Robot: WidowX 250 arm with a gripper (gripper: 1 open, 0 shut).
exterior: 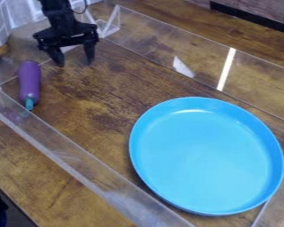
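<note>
My black gripper [74,44] is at the top left with its fingers apart and nothing visible between them. Below it, at the left, a purple object [28,82] with a teal tip lies on the dark wooden surface. A large blue plate [206,156] fills the lower right.
Clear transparent walls or strips [61,168] run along the left and across the upper right. The middle of the wooden surface [109,97] is bare.
</note>
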